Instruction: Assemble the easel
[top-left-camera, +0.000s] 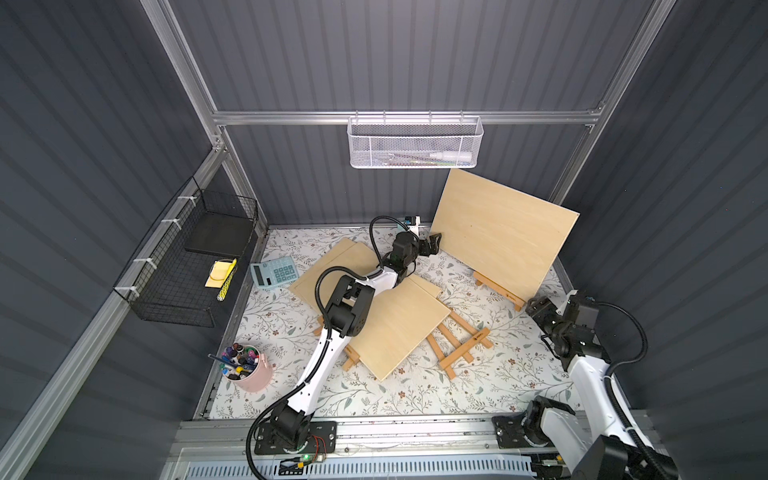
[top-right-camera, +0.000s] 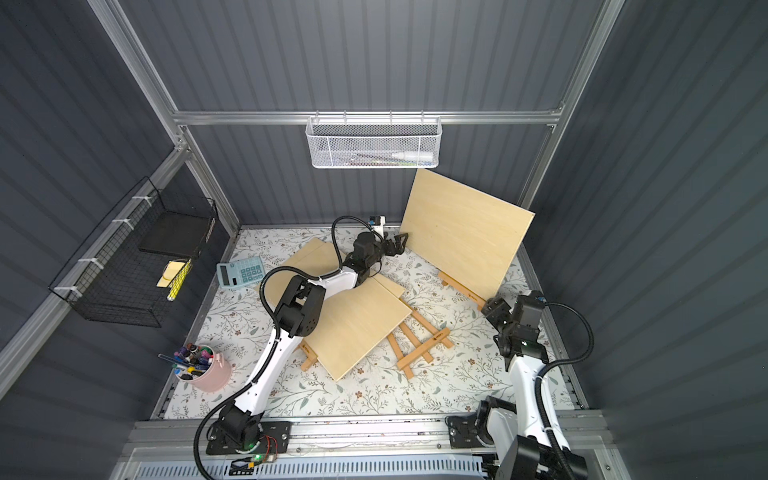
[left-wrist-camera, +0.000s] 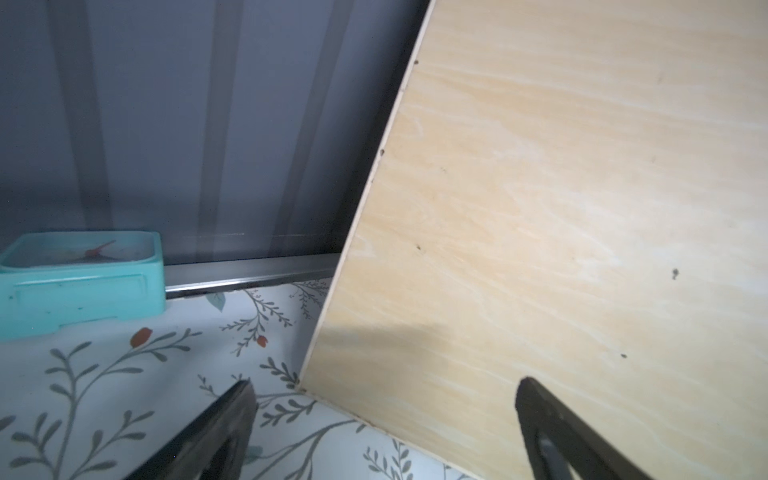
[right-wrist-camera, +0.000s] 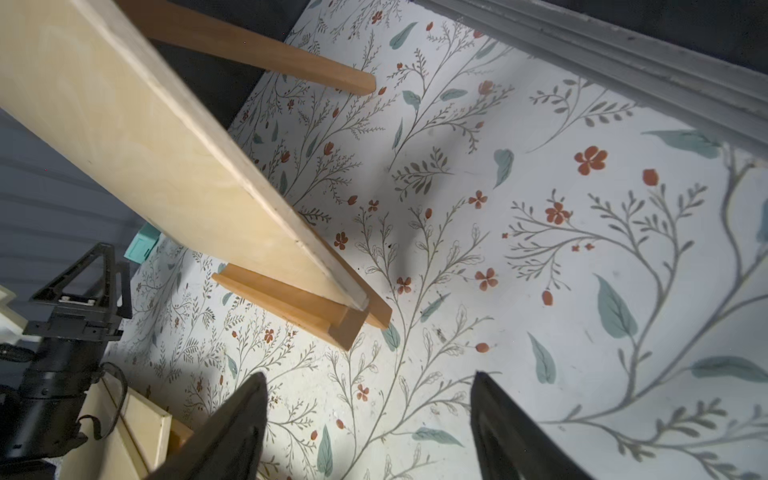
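Observation:
A wooden easel stands at the back right, its ledge (top-left-camera: 497, 289) low at the front and a rear leg (right-wrist-camera: 320, 68) showing behind. On that ledge leans a large plywood board (top-left-camera: 504, 232), tilted back. My left gripper is open in front of the board's lower left corner, with nothing between its fingers. Near the ledge's right end, my right gripper has its fingers apart, holding nothing. A second easel frame (top-left-camera: 464, 348) lies flat on the table, partly under stacked boards (top-left-camera: 392, 336).
A turquoise clock (left-wrist-camera: 80, 280) sits by the back wall, left of the standing board. The calculator (top-left-camera: 274, 273) and a pink pen cup (top-left-camera: 254, 373) are at the left. A white mesh basket (top-left-camera: 416, 144) hangs above. Patterned table at the front right is clear.

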